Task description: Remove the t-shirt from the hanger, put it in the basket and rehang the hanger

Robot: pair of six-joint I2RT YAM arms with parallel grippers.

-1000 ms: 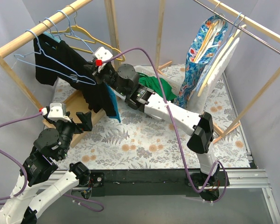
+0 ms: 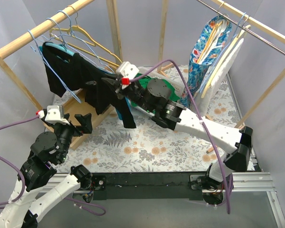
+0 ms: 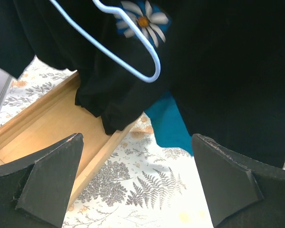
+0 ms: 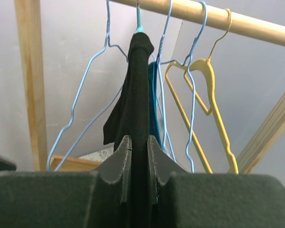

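A black t-shirt (image 2: 96,95) hangs from a hanger on the left wooden rail (image 4: 247,26), drawn out toward the centre, with blue cloth (image 3: 167,123) behind it. My right gripper (image 2: 115,81) is shut on the black shirt, whose fabric runs between its fingers toward the hanger top (image 4: 138,33). My left gripper is open below and in front of the shirt; a blue wire hanger (image 3: 149,76) crosses above it, in front of the fabric.
Several blue and yellow hangers (image 4: 213,95) share the rail. A wooden tray (image 3: 47,118) lies below. Green cloth (image 2: 164,90) sits in a white basket at the back. Patterned garments (image 2: 204,52) hang on the right rack.
My right gripper has moved toward the centre and front, pulling the shirt along, and its hem now swings further right. The left arm looks unmoved.
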